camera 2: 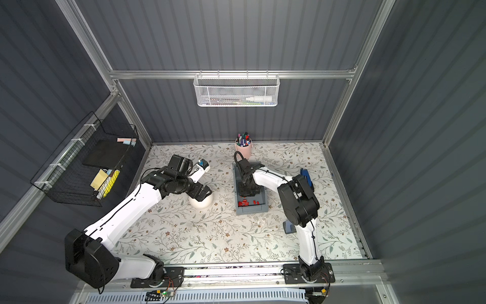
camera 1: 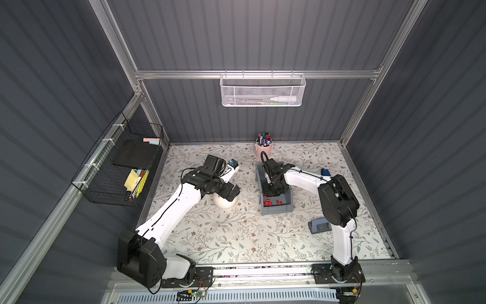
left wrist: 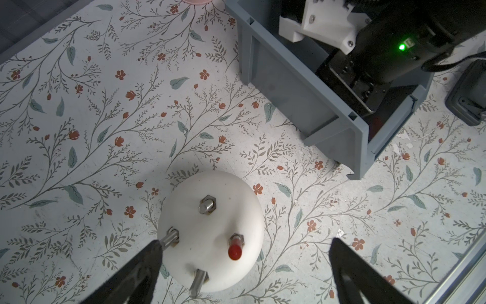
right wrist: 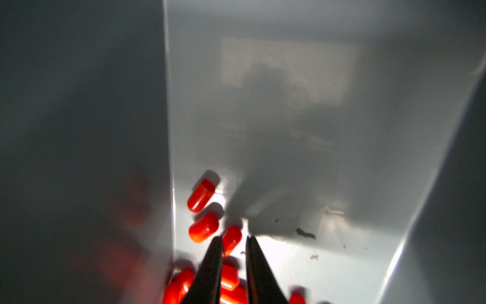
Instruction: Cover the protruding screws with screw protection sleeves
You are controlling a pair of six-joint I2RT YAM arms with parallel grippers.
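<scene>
In the left wrist view a white dome (left wrist: 212, 217) carries screws: one capped with a red sleeve (left wrist: 235, 251), others bare metal. My left gripper hovers open over it. In the right wrist view, several loose red sleeves (right wrist: 201, 195) lie in the grey bin (right wrist: 288, 152). My right gripper is down inside the bin, fingers part open, their tips around or just over a red sleeve (right wrist: 231, 238); whether they touch it I cannot tell.
A pen cup (camera 1: 263, 150) stands behind the bin. A phone-like object (camera 1: 319, 225) and a blue object (camera 1: 325, 172) lie on the right of the table. The patterned table is clear at front centre.
</scene>
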